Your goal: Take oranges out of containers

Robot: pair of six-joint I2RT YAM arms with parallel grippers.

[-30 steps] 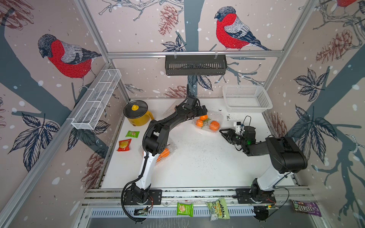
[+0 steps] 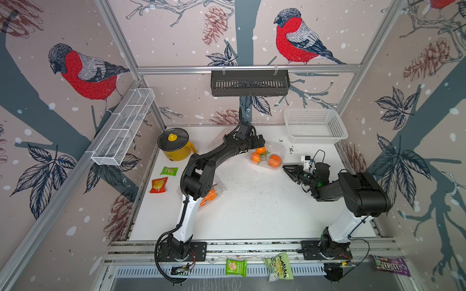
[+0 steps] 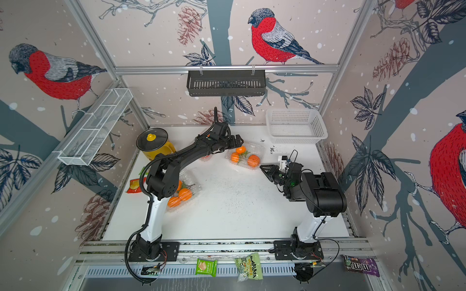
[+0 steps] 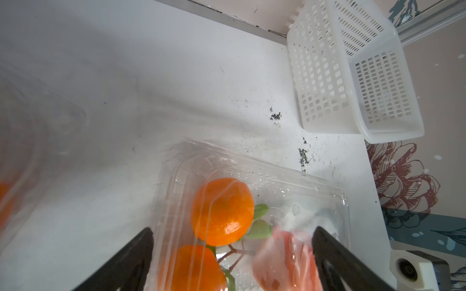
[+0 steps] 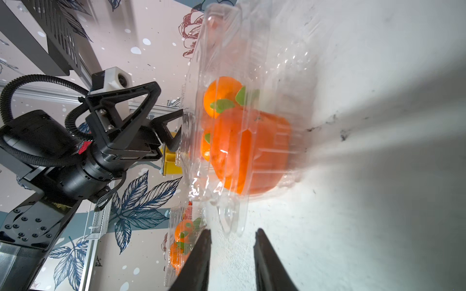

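Note:
A clear container [image 2: 265, 156] with several oranges and green leaves sits at the back centre; its oranges [image 4: 222, 211] show beneath my left gripper, which is open over it with nothing held. My right gripper is at the container's right side, low near the table, its fingers apart and empty. A second container with oranges [image 3: 182, 194] lies at the front left, partly behind the left arm. A third clear container [image 2: 218, 138] is at the back, mostly hidden by that arm.
A white basket [image 2: 315, 126] stands at the back right. A yellow pot [image 2: 173, 148] and snack packets [image 2: 159, 185] are on the left. A dark rack [image 2: 250, 89] hangs on the back wall. The front centre of the table is clear.
The right arm has drawn back a little to the right over the last second. The left arm shows no clear movement.

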